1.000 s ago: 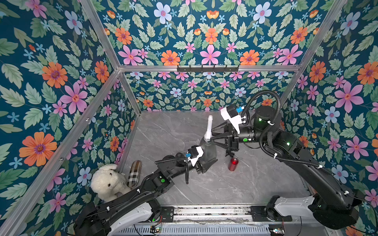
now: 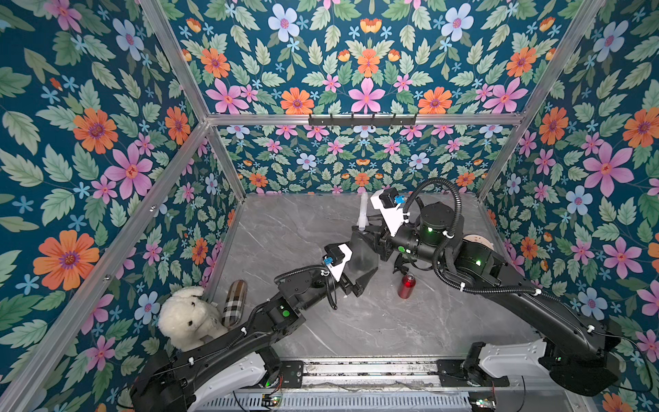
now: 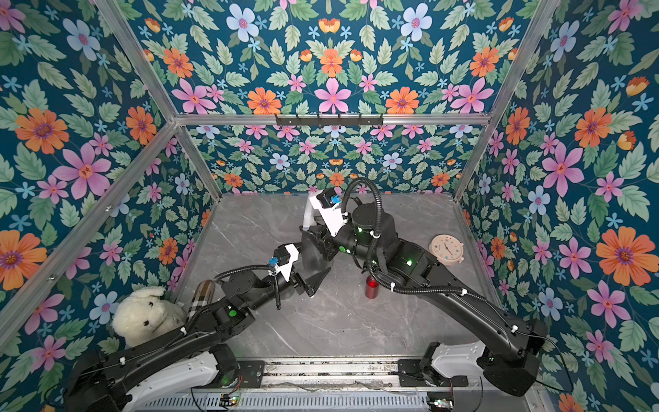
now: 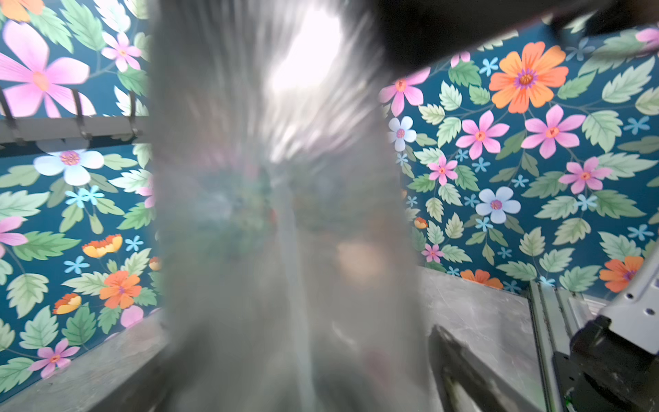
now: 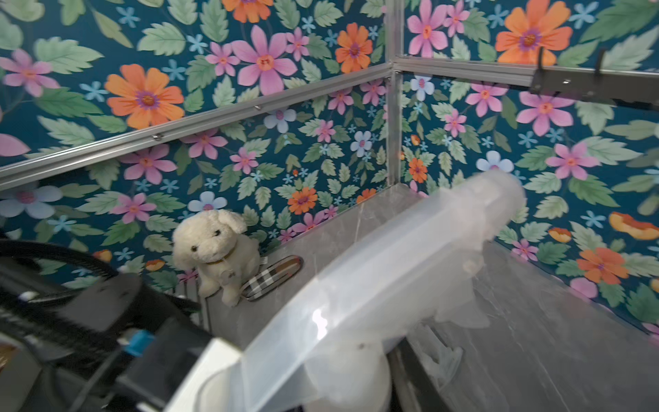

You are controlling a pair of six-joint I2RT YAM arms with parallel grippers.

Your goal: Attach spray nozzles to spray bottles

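Observation:
The translucent grey spray bottle (image 2: 364, 255) stands between the two arms, with the whitish spray nozzle (image 2: 363, 208) at its top. Blurred in the left wrist view, the bottle (image 4: 288, 226) fills the middle. My left gripper (image 2: 357, 269) is open, its fingers (image 4: 466, 374) on either side of the bottle. At the top of the bottle, my right gripper (image 2: 372, 238) is shut on the nozzle. The long nozzle (image 5: 384, 267) lies slantwise across the right wrist view, above a white round collar (image 5: 350, 377). How the nozzle sits on the bottle's neck is hidden.
A red can (image 2: 406, 286) stands just right of the bottle. A white plush dog (image 2: 188, 318) and a plaid case (image 2: 234, 302) lie at the left. A round clock-like object (image 3: 446, 248) lies at the right. The back left of the table is clear.
My right gripper and wrist have moved left, closer over the bottle's top. The bottle has shifted slightly toward the back. My left arm has moved only a little.

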